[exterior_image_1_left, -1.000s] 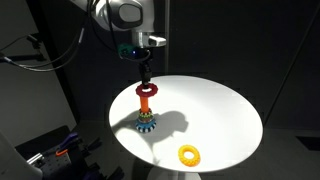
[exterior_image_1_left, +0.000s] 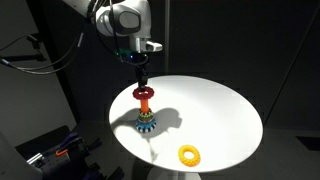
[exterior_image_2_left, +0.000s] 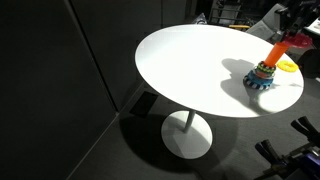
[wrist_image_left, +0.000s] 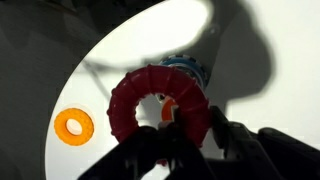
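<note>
A dark red ring (wrist_image_left: 125, 105) with a bumpy edge is held by my gripper, which is shut on its near rim. In exterior view 1 the red ring (exterior_image_1_left: 144, 93) is at the top of an orange post (exterior_image_1_left: 145, 106); whether the post passes through its hole is hard to tell. Several stacked rings surround the post's lower part, the lowest being a blue ring (exterior_image_1_left: 146, 126). On the right in exterior view 2, the post (exterior_image_2_left: 275, 55) stands upright with a slight lean. A yellow-orange ring (exterior_image_1_left: 189, 155) lies flat by itself.
The round white table (exterior_image_1_left: 205, 105) carries the stack toward its left side in exterior view 1. Most of its top is bare. The loose ring lies close to the table's edge.
The red ring and gripper have come down slightly and shifted a little left in exterior view 1, closer to the post's top. The stack and the loose ring have stayed put.
</note>
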